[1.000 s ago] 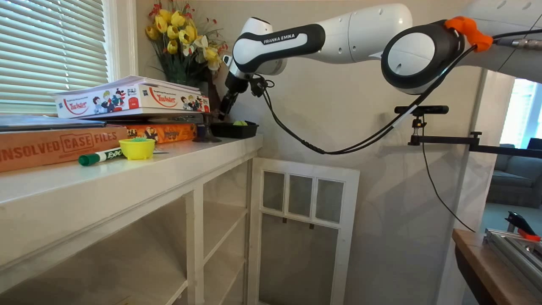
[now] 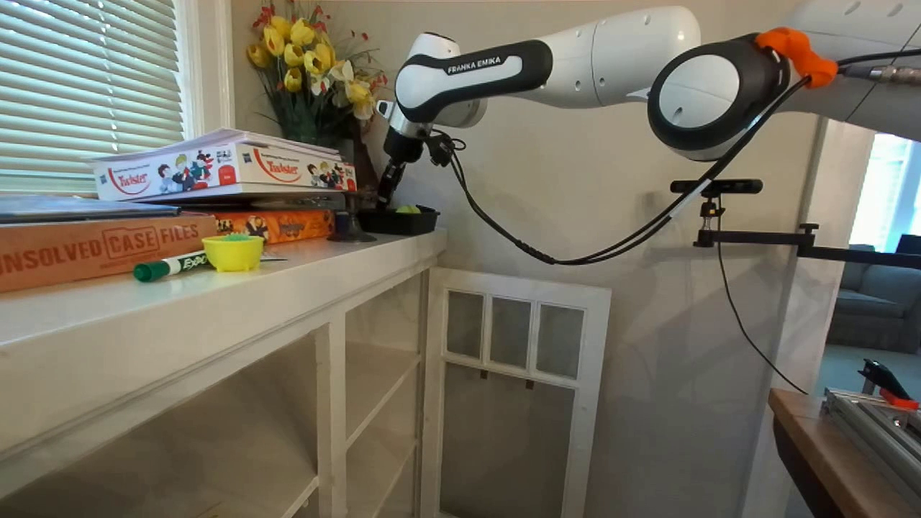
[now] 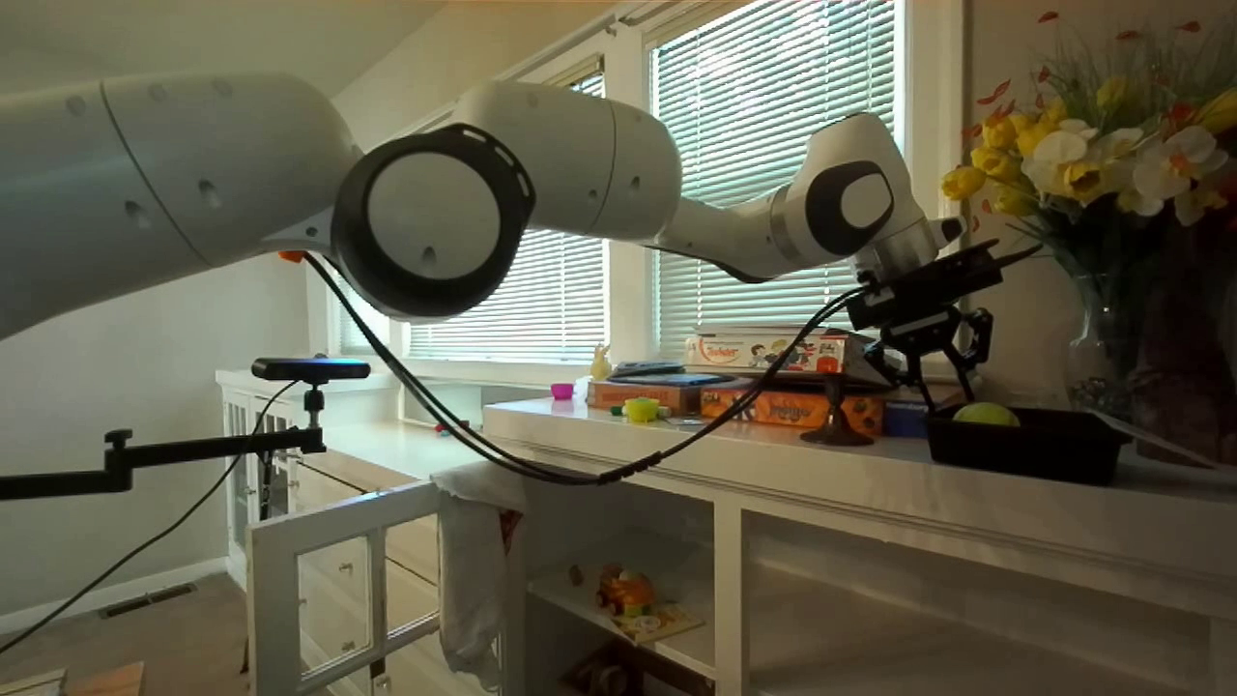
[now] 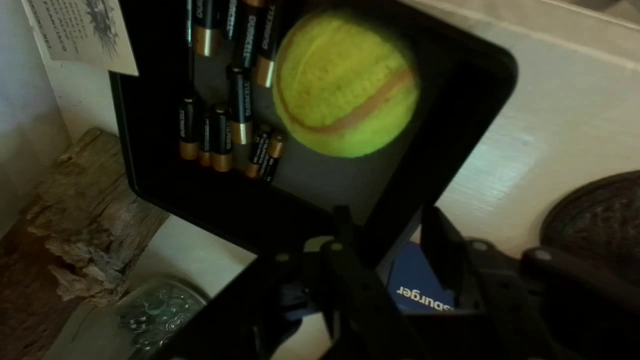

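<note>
A black tray [image 4: 436, 159] sits on the white cabinet top, holding a yellow-green tennis ball [image 4: 348, 84] and several batteries [image 4: 222, 141]. In exterior view 2 the ball [image 3: 986, 414] shows just above the tray's rim. My gripper points down at one end of the tray, its fingertips apart. Between them the wrist view shows the tray's dark wall near a corner; whether either fingertip touches it I cannot tell. The ball lies apart from the fingers. From the side, the gripper [image 3: 948, 396] is at the tray's left end, fingertips partly hidden.
A dark round-based stand [image 3: 837, 418] is close beside the tray. Game boxes [image 3: 789, 408] are stacked behind, along with a flower vase [image 3: 1096, 331] and driftwood [image 4: 96, 207]. A yellow cup [image 2: 233, 252] and green marker [image 2: 168, 266] lie farther along the cabinet top.
In exterior view 1 my gripper has swung slightly right, toward the tray, and now hangs more upright. The tray and ball look unmoved.
</note>
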